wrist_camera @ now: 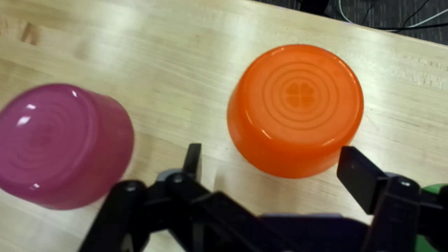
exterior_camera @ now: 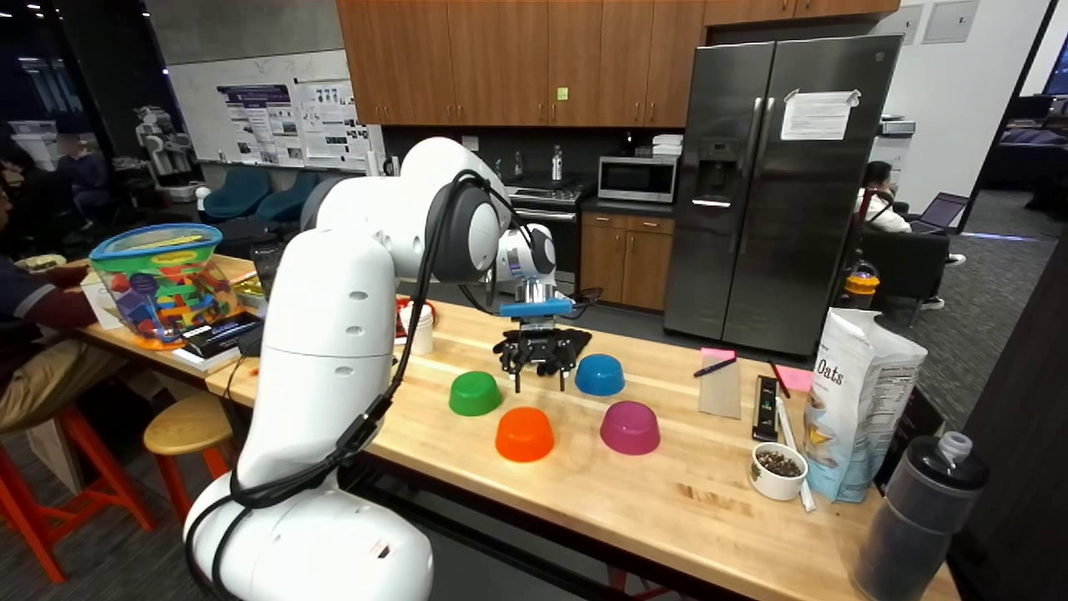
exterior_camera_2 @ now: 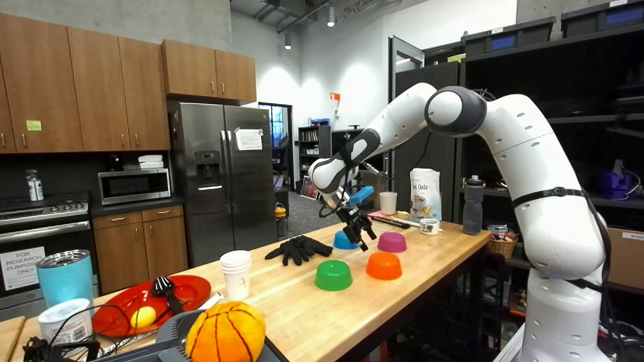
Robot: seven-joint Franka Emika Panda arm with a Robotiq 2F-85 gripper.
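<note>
Upside down on the wooden table stand an orange bowl [wrist_camera: 297, 109], a purple bowl [wrist_camera: 63, 142], a green bowl [exterior_camera: 475, 394] and a blue bowl [exterior_camera: 600, 376]. My gripper [exterior_camera: 546, 386] is open above the tabletop between the green and blue bowls, pointing down, with nothing between its fingers. In the wrist view, the orange bowl appears just beyond the fingertips [wrist_camera: 193, 161], and the purple bowl lies left of them. Only a sliver of the green bowl [wrist_camera: 432, 188] shows behind the right finger there; the blue bowl is outside that view.
Black gloves [exterior_camera_2: 299, 248] lie behind the bowls. White paper cups [exterior_camera_2: 236, 274] and a red plate [exterior_camera_2: 202, 288] are at one end; an oats bag [exterior_camera: 861, 401], a small white cup [exterior_camera: 777, 481] and a dark bottle [exterior_camera: 916, 526] at the other. Bare wood surrounds the bowls.
</note>
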